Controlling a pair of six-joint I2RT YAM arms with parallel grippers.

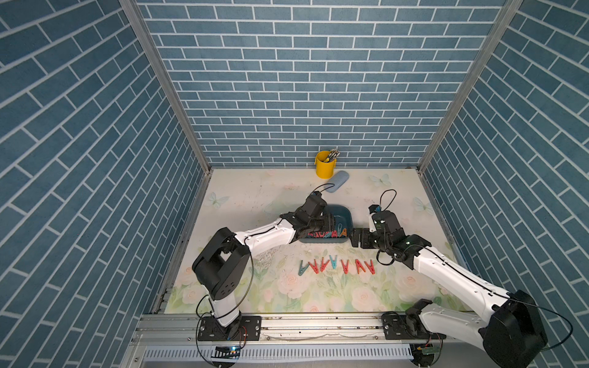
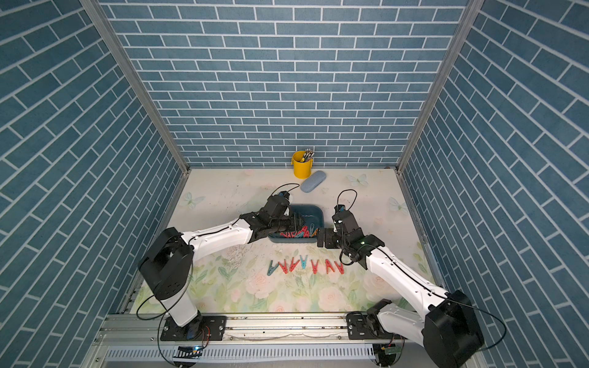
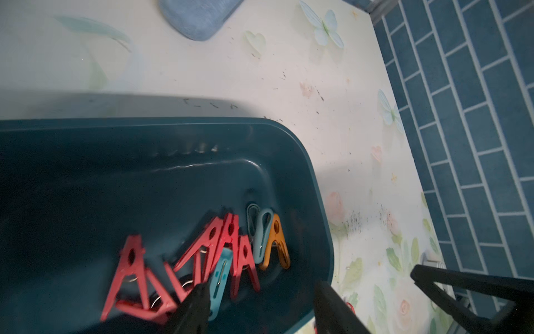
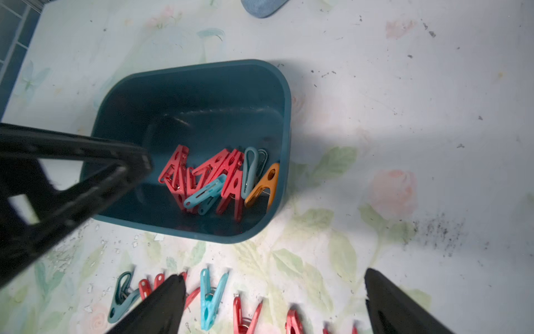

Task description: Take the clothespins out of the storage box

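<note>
A dark teal storage box [image 4: 202, 233] holds red clothespins [image 3: 130, 261], light blue ones [image 3: 261, 236] and an orange one [image 3: 275, 245]. My left gripper hangs over the box, fingers apart, with nothing seen between them. My right gripper stands open just right of the box, higher than the row of clothespins on the table. That row, in front of the box, has several red clothespins [image 1: 344, 266] and blue or teal ones [image 1: 333, 261].
A yellow bucket [image 1: 324, 165] with utensils stands at the back wall, beside a blue oblong object [image 1: 337, 181]. The table is clear to the left rear and right rear. Tiled walls enclose the sides.
</note>
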